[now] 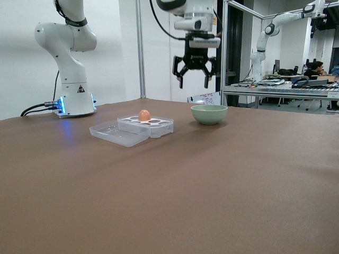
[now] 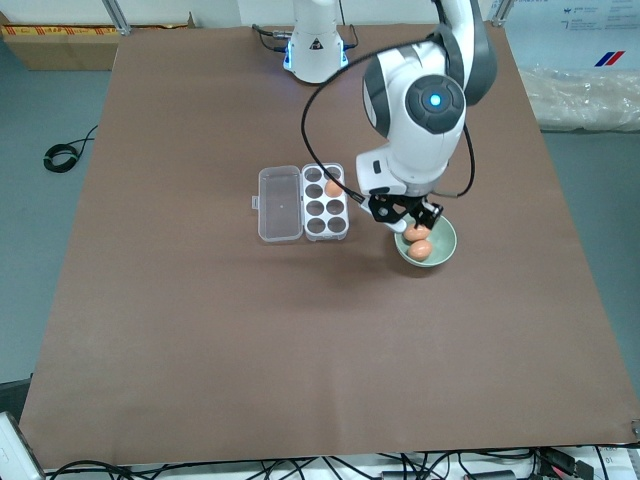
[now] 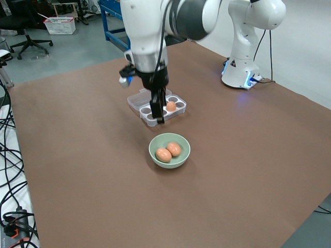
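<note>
A pale green bowl holds two brown eggs, right of the clear egg tray with its lid open flat. One egg sits in the tray; its other visible cups look empty. My black gripper is raised above the table, over or near the bowl's back side, its fingers spread open with nothing between them in the top view. In the right view it hangs in front of part of the tray.
My own white robot arm stands at the back of the brown table. Cables run along the table's outer edge. The large front area of the table is clear.
</note>
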